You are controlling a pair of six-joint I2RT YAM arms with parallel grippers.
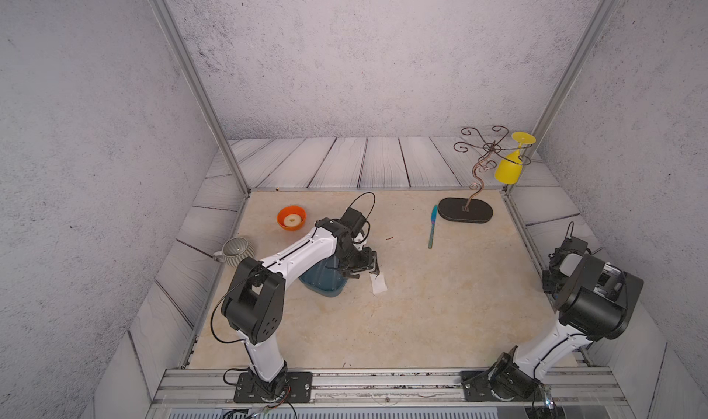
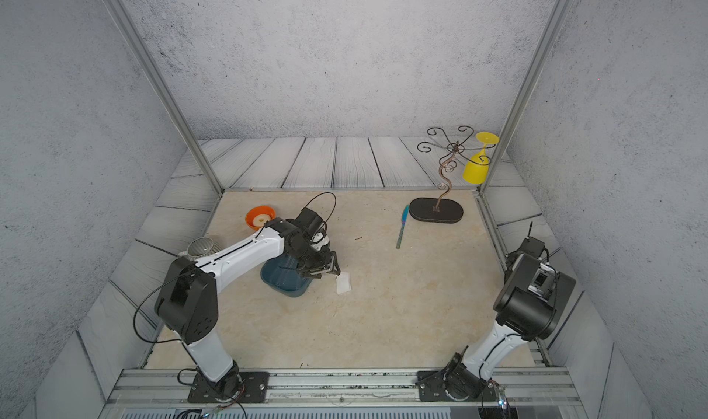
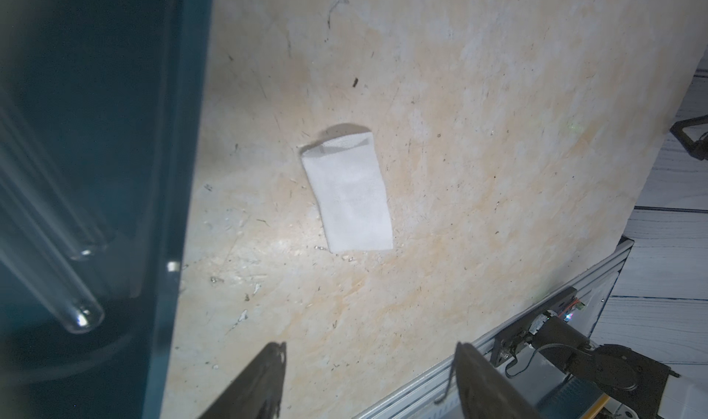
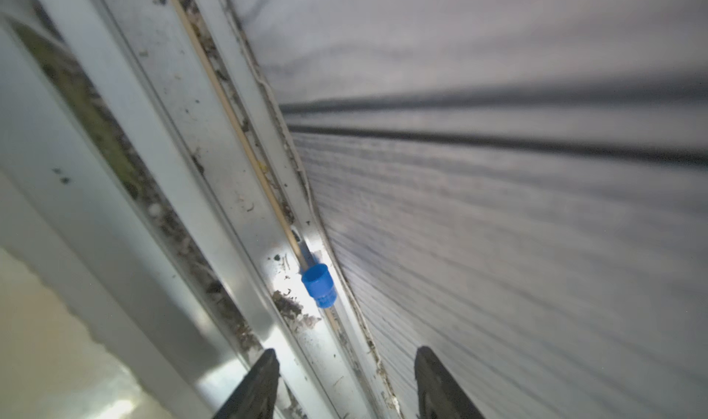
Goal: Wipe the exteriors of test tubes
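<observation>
A blue-grey tray (image 1: 318, 282) holds clear test tubes (image 3: 51, 271), seen in the left wrist view. Right of it lies a folded white cloth (image 3: 346, 198). My left gripper hangs over the cloth and the tray's right side, fingers apart with nothing between them. My right gripper is off the right edge of the table, fingers apart above a metal rail, where a small blue cap (image 4: 319, 285) lies; nothing is between the fingers.
An orange bowl (image 1: 282, 225) and a ribbed mug (image 1: 237, 255) stand at the left. At the back right are a wire stand (image 1: 457, 212) with a yellow goblet (image 1: 509, 170) and a blue knife (image 1: 432, 226). The table's middle right is clear.
</observation>
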